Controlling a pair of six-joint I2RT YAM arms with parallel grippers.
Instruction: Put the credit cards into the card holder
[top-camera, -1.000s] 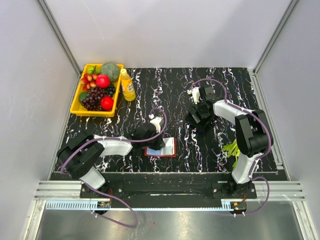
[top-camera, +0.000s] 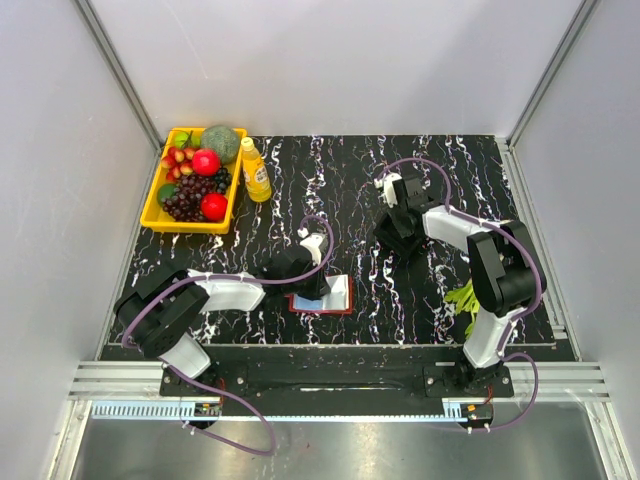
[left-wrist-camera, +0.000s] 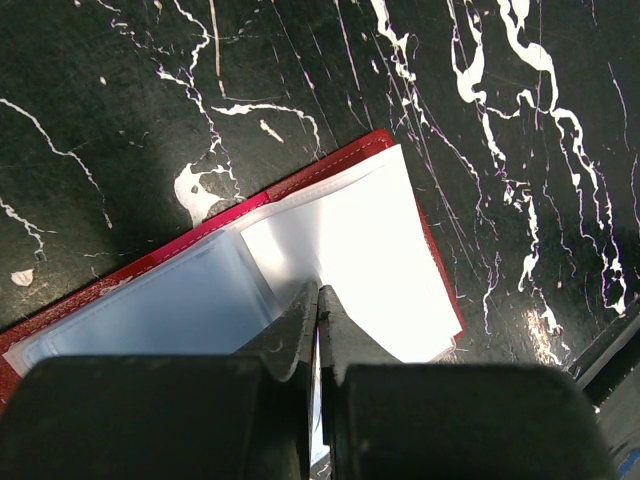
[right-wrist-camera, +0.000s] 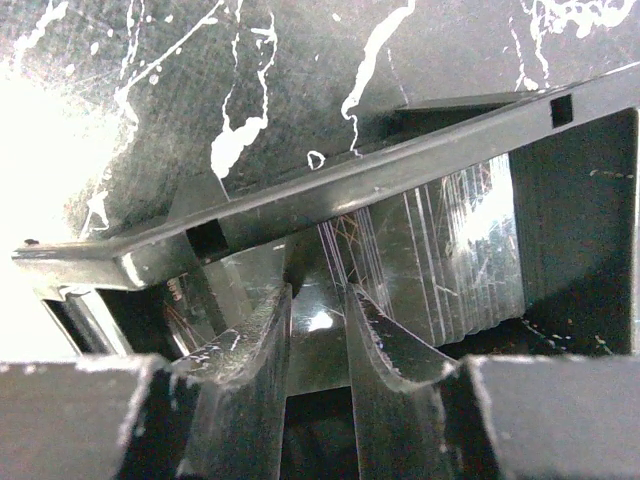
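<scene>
A red card holder (left-wrist-camera: 425, 225) with pale blue and white sleeves (left-wrist-camera: 360, 240) lies open at front centre. My left gripper is shut over it, fingertips at the sleeves; nothing clearly shows between them. At right of centre a dark box (top-camera: 390, 235) holds clear, glossy card-like pieces (right-wrist-camera: 460, 250); whether these are the credit cards I cannot tell. My right gripper is at the box, its fingertips in front of those pieces; what is between them is hard to see.
A yellow fruit basket (top-camera: 150, 210) and a yellow bottle (top-camera: 255, 175) stand at back left. A green bunch (top-camera: 462, 298) lies at the right front under the right arm. The back middle of the table is clear.
The right gripper and the dark box under it have shifted slightly. The left arm and the card holder have not moved.
</scene>
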